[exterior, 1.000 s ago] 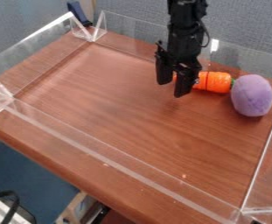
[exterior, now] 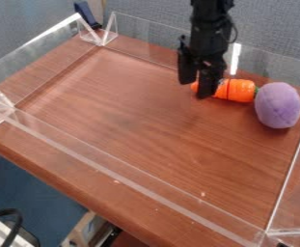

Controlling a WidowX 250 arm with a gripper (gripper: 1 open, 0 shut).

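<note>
My black gripper (exterior: 200,77) hangs at the top centre-right of the camera view, its fingers low over the wooden surface at the left end of an orange carrot-like toy (exterior: 236,90). Whether it is open or shut is hard to tell, and the gripper partly hides that end of the toy. A purple oval object (exterior: 279,106) rests just right of the carrot.
Clear low walls (exterior: 139,177) surround the wooden surface (exterior: 126,125). The middle, left and front of the surface are clear. A grey padded wall stands behind, and a small dark blue object (exterior: 85,13) is at the top left outside.
My gripper has moved slightly up and toward the back, and a little to the right. The carrot and the purple object look unmoved.
</note>
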